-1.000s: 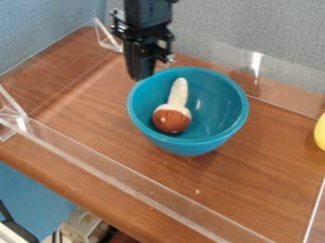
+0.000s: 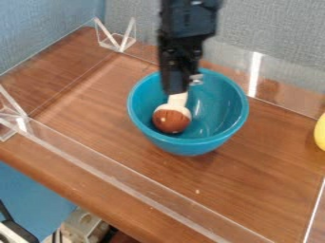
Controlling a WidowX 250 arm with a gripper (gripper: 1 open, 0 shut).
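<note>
A teal bowl [image 2: 216, 123] stands on the wooden table. In it lies a mushroom-like object [image 2: 172, 118] with a brown rounded head and a pale stem. My dark, blurred gripper [image 2: 178, 84] hangs over the bowl at the stem's upper end, partly hiding it. Whether its fingers touch the stem, and how they stand, is unclear.
A yellow object [image 2: 318, 133] is cut off at the right edge. Clear plastic rails [image 2: 114, 173] border the wooden surface [image 2: 89, 95]. The table's left part is bare. Grey and blue padded walls rise behind.
My gripper has moved right and downward, from left of the bowl to over the stem. The bowl and its object look unmoved.
</note>
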